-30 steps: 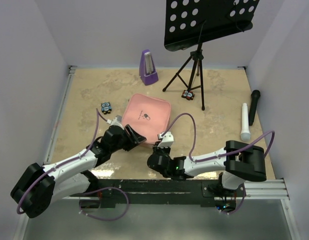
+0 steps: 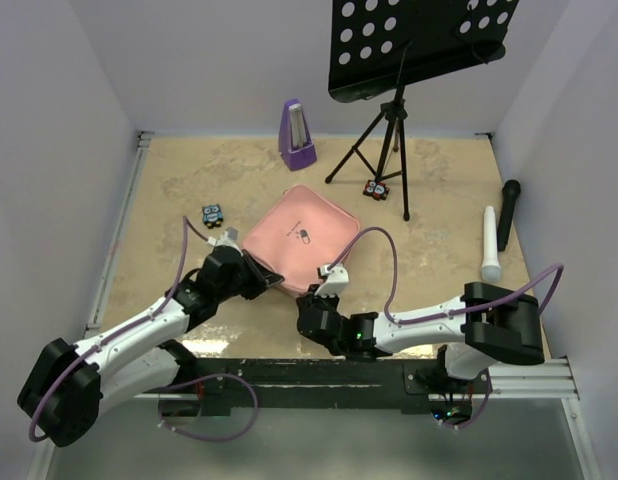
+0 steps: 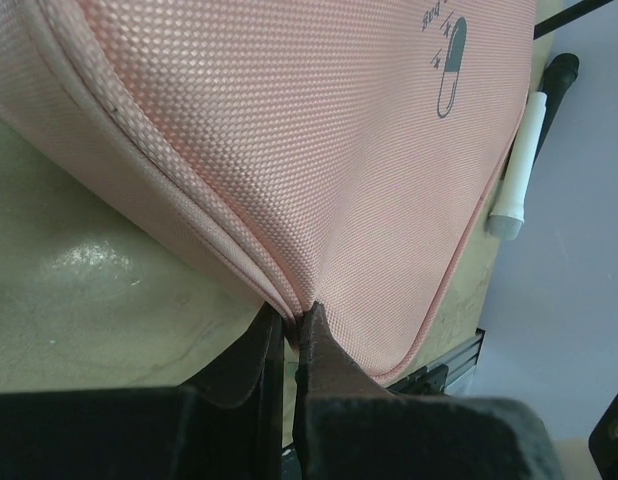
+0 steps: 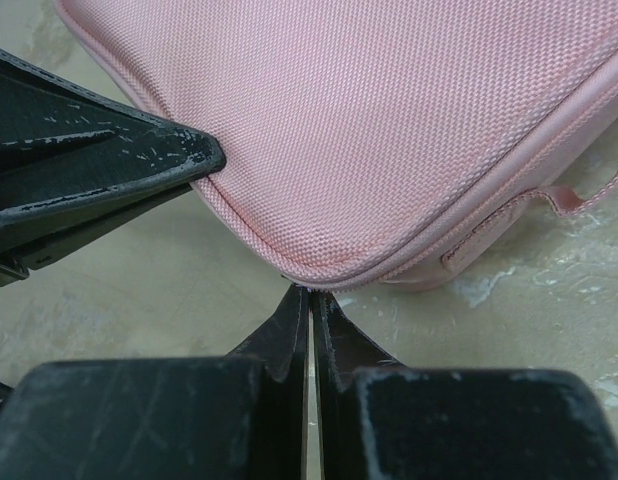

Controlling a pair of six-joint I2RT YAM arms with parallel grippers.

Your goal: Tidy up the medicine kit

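The pink medicine kit (image 2: 294,225) lies near the middle of the table, with a pill emblem on its lid. At its front left, my left gripper (image 2: 264,278) is shut on the fabric edge; in the left wrist view its fingertips (image 3: 314,325) pinch the pink cloth. My right gripper is shut at the front rim of the kit, its tips under the edge; whether cloth is between them is hidden. The left gripper's dark fingers (image 4: 99,160) also show in the right wrist view.
A purple metronome (image 2: 297,140) and a music stand (image 2: 399,110) stand behind. Small owl-patterned items (image 2: 212,215) lie left and back. A white cylinder (image 2: 490,243) and a black microphone (image 2: 507,215) lie at the right.
The kit has shifted rightward since about a second ago. My left gripper has closed on its edge and moved a little left; the right arm moved slightly right.
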